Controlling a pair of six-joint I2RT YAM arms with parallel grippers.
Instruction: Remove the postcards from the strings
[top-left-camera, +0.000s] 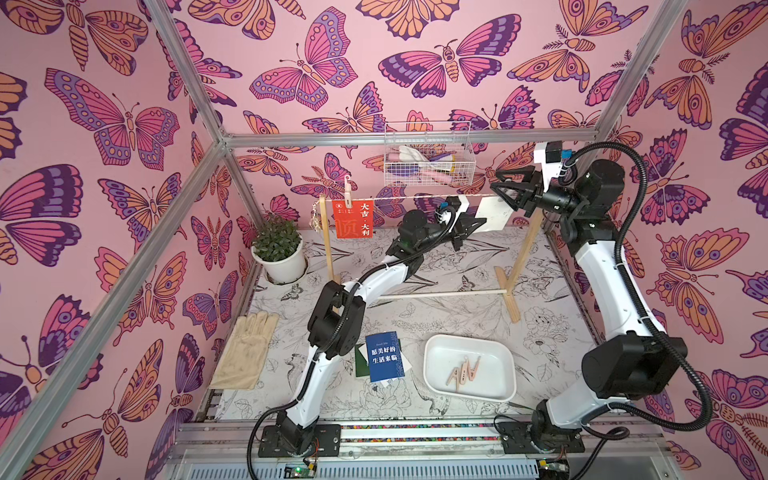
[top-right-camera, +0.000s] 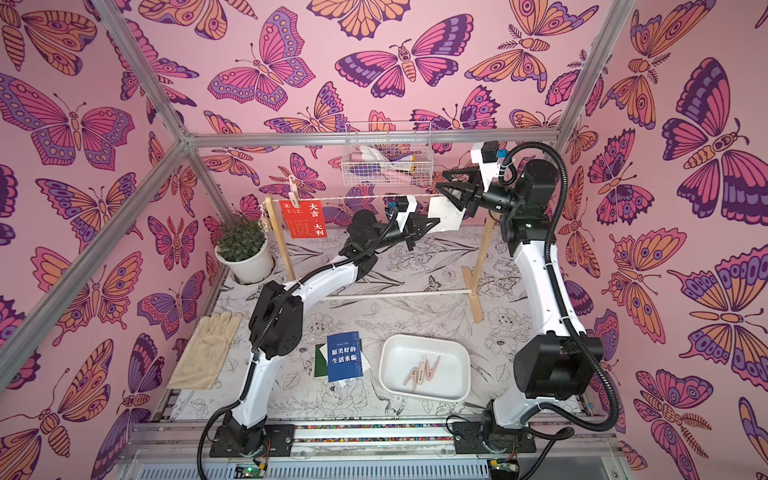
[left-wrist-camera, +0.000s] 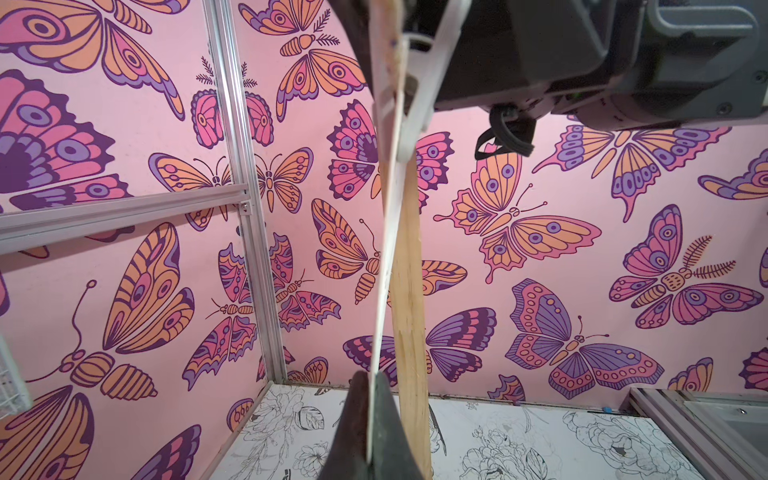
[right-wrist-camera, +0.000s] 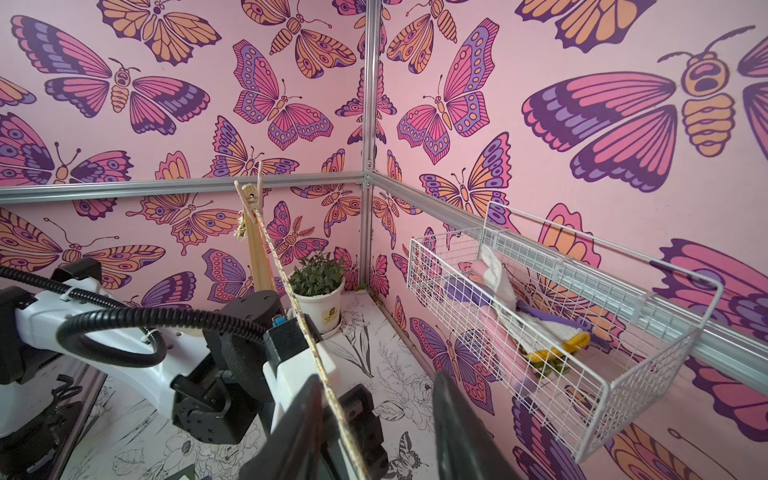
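Observation:
A white postcard (top-left-camera: 496, 213) hangs at the right end of the string (right-wrist-camera: 313, 340), near the wooden post. My left gripper (top-left-camera: 473, 229) is shut on its edge; in the left wrist view the card (left-wrist-camera: 387, 272) runs edge-on between the fingertips. A pale clothespin (left-wrist-camera: 430, 80) is at the card's top, its grip on the string unclear. At the string beside that card, my right gripper (top-left-camera: 495, 180) has its fingers apart, and no card or pin shows between them in the right wrist view. The red postcard (top-left-camera: 353, 221) hangs from a clothespin (top-left-camera: 347, 193) at the left end.
On the table lie a blue card (top-left-camera: 385, 357) over other cards and a white tray (top-left-camera: 432, 345) holding several clothespins. Gloves (top-left-camera: 245, 350) and a potted plant (top-left-camera: 277, 244) are on the left. A wire basket (right-wrist-camera: 512, 324) hangs behind the string.

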